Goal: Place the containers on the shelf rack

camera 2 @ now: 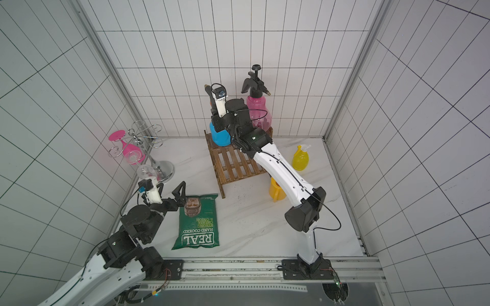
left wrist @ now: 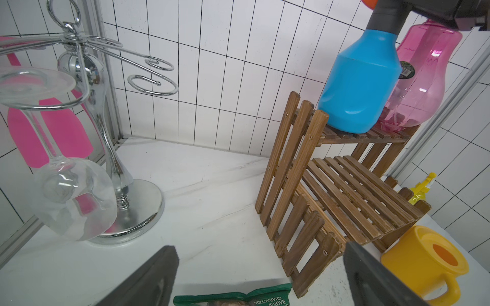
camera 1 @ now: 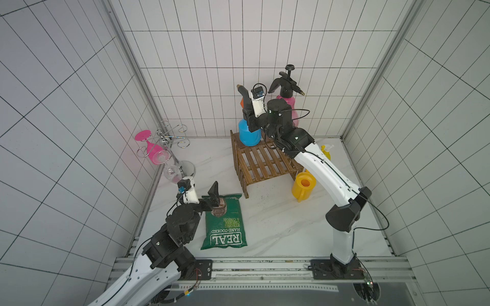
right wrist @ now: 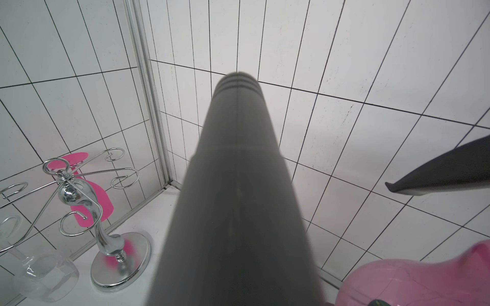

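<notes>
The blue watering can [camera 1: 249, 133], a spray bottle with a black head, is upright at the upper tier of the wooden shelf [camera 1: 262, 162]. My right gripper [camera 1: 254, 121] is shut on its black head. The left wrist view shows the blue body [left wrist: 360, 84] low over the top slats; whether its base touches them I cannot tell. In the right wrist view the can's dark nozzle [right wrist: 237, 204] fills the middle and hides the fingers. My left gripper [camera 1: 201, 187] stands open and empty above the green crisp bag [camera 1: 224, 229].
Close beside the blue can, a pink spray bottle [camera 2: 258, 112] stands on the shelf's upper tier. A yellow mug [camera 1: 304, 186] and a small yellow bottle [camera 2: 300, 159] are right of the shelf. A chrome glass rack [camera 1: 187, 168] with glasses stands left.
</notes>
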